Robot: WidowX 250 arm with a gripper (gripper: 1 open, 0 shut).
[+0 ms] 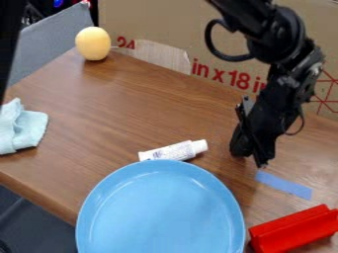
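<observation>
My gripper [248, 150] is low over the wooden table, at or very near its surface, shut, with nothing visible between its fingers; the fingertips are dark and hard to make out. It is just right of a white tube [172, 151], which lies above a blue plate [158, 217] in the view. A strip of blue tape [283, 185] is to the lower right of the gripper.
A red object [294, 230] sits at the lower right. A light blue cloth [19, 128] lies at the left, a yellow egg [93, 42] at the back. A cardboard box [172, 22] stands behind. The table's left middle is clear.
</observation>
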